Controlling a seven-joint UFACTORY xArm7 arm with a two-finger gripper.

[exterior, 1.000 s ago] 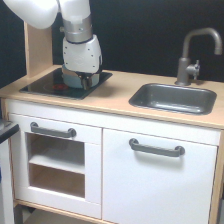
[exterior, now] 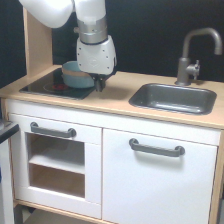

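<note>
A white robot arm comes down from the top left, its black gripper (exterior: 99, 80) low over the right part of the black stovetop (exterior: 55, 90). A teal pot (exterior: 74, 73) sits on the stovetop just left of and behind the gripper. I cannot tell whether the fingers are open or shut, or whether they touch the pot.
A sink (exterior: 173, 99) with a grey faucet (exterior: 186, 65) is on the right of the wooden counter (exterior: 125, 82). White cabinets (exterior: 150, 190) with grey handles stand below. The counter between stove and sink is clear.
The gripper has moved to the right, uncovering more of the teal pot behind it.
</note>
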